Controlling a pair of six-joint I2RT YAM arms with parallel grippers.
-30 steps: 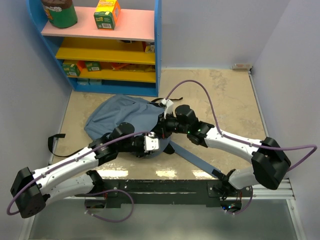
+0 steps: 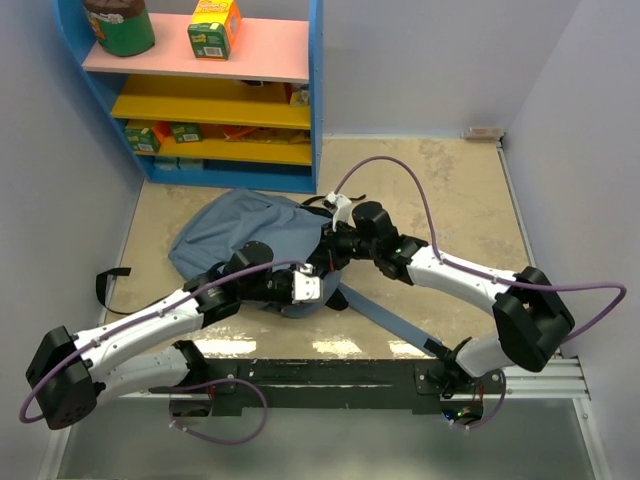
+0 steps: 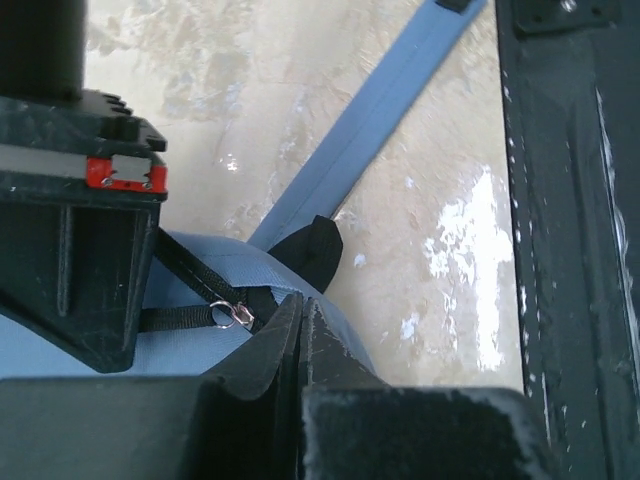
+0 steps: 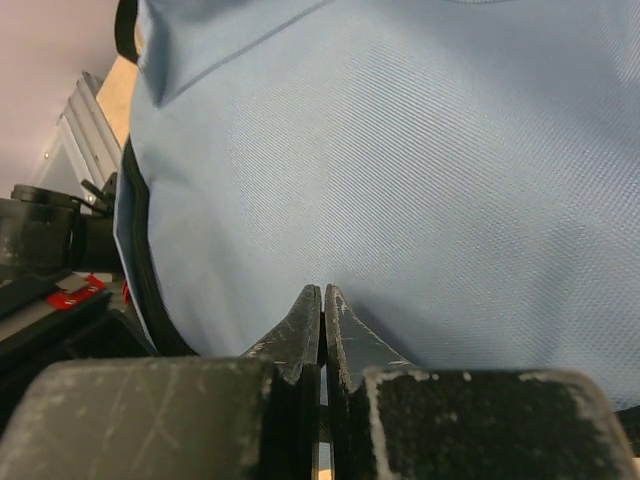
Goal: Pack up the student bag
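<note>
A blue-grey bag (image 2: 230, 225) lies flat on the table, partly hidden under both arms. In the left wrist view, a zipper pull with a small ring (image 3: 237, 314) and black cord sits at the bag's edge, just beyond the tips of my left gripper. That gripper is shut, and nothing clear shows between its fingers. My right gripper is shut too, over the bag's plain fabric (image 4: 340, 160), with no object visible between its tips. Both grippers are close together at the bag's right end.
A blue shelf unit stands behind, its pink top shelf (image 2: 165, 50) and yellow shelf (image 2: 210, 103) holding boxes and a green-brown can (image 2: 122, 28). A bag strap (image 2: 385, 318) runs to the front right. The table's back right (image 2: 440, 190) is clear.
Over the last second, both grippers shifted slightly at the bag's right end. The bag looks unmoved.
</note>
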